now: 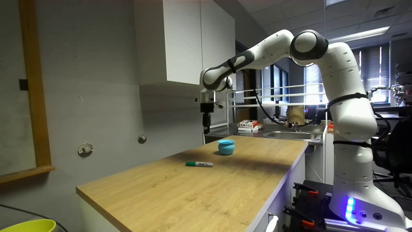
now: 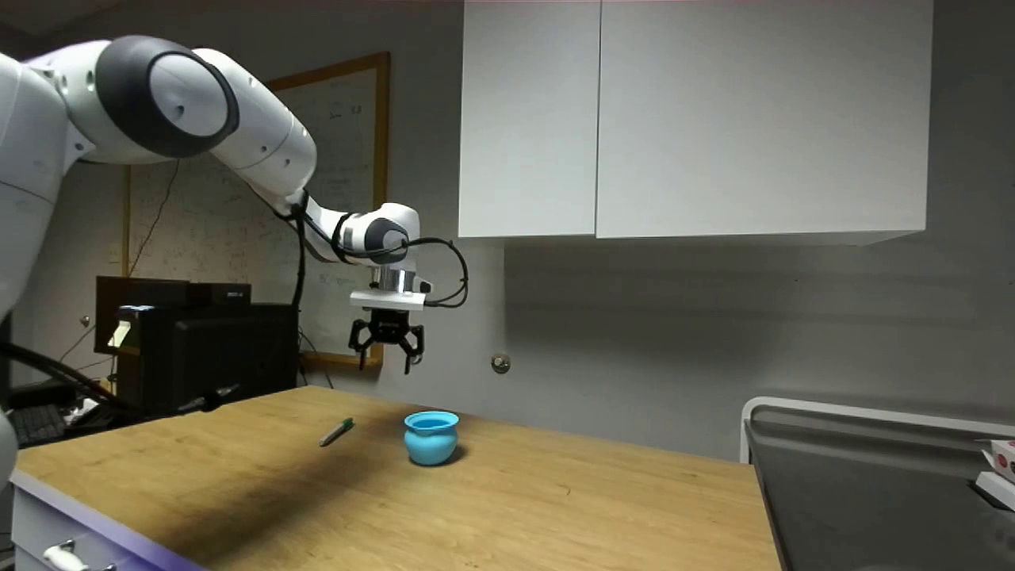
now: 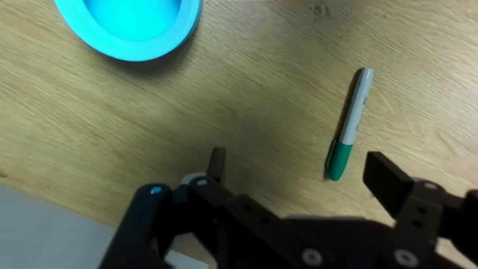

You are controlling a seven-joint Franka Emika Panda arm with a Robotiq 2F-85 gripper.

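On the wooden counter lies a grey marker with a green cap [image 1: 199,164], flat on its side; in the wrist view the marker [image 3: 351,123] has its cap end towards my gripper. A small blue pot [image 2: 430,438] stands upright close by, and the wrist view cuts off part of the pot [image 3: 134,42] at the top. My gripper [image 2: 388,366] hangs open above the counter, pointing down, with nothing between its fingers. In the wrist view the fingers [image 3: 217,163] are spread wide, and the marker's cap appears nearer the right-hand finger.
White wall cabinets [image 2: 695,124] hang over the back of the counter [image 1: 185,197]. Beyond its far end are a sink [image 1: 293,135] and a red-and-white box [image 1: 247,124]. The counter's front part is clear.
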